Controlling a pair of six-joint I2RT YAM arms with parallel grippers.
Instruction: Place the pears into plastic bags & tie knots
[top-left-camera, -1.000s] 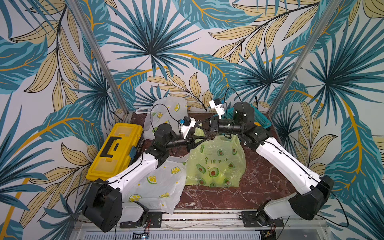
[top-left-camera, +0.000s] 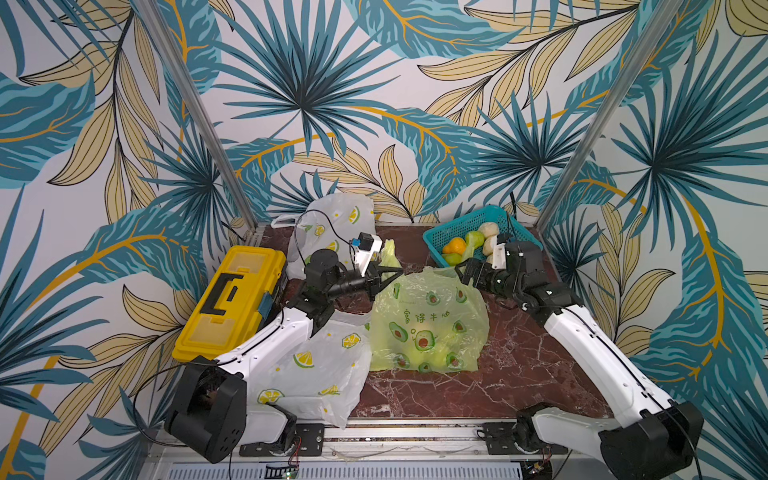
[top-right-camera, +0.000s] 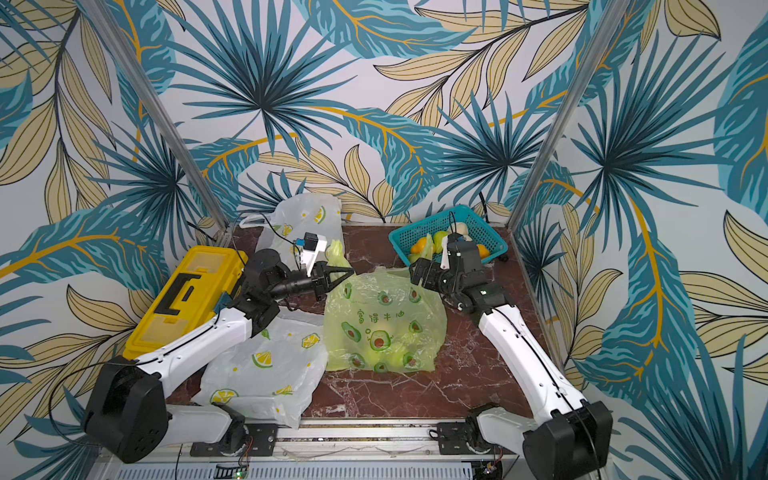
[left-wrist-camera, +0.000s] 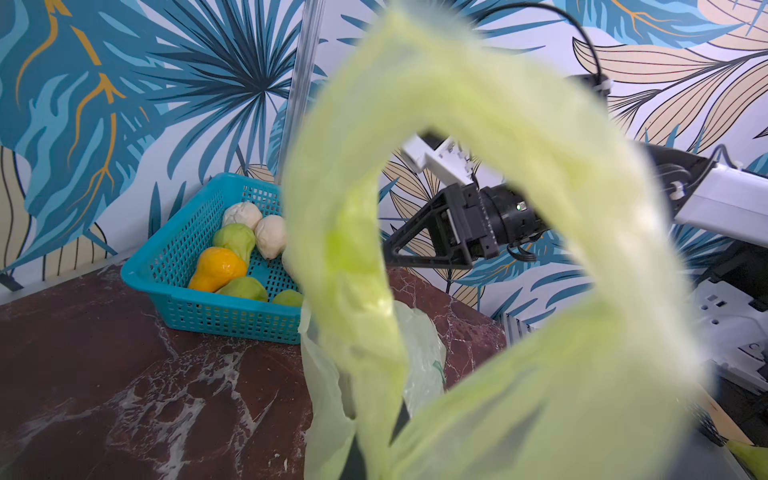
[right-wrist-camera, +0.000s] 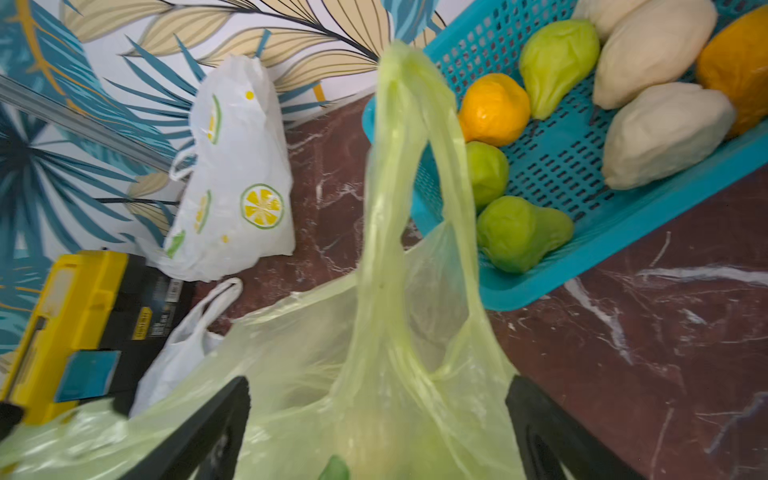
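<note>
A pale green plastic bag (top-left-camera: 428, 324) with avocado prints lies at the table's middle, its two handles raised. My left gripper (top-left-camera: 398, 276) is shut at its upper left, pinching thin film; a handle loop (left-wrist-camera: 352, 264) stands blurred close to the lens. At the upper right, my right gripper stands open, with the other handle (right-wrist-camera: 384, 160) upright between and beyond its fingers. Green pears (right-wrist-camera: 516, 232) lie in a teal basket (right-wrist-camera: 596, 252) behind. Whatever is inside the bag shows too faintly to tell.
White lemon-print bags (top-left-camera: 308, 372) lie front left and back left. A yellow toolbox (top-left-camera: 232, 304) stands at the left edge. Orange and white fruits (right-wrist-camera: 668, 132) share the basket. The table's right front (top-left-camera: 536, 360) is bare.
My right gripper has swung right and away from the left one, to the bag's right handle before the basket. The left gripper has shifted slightly left, and the bag's lettering shows more clearly.
</note>
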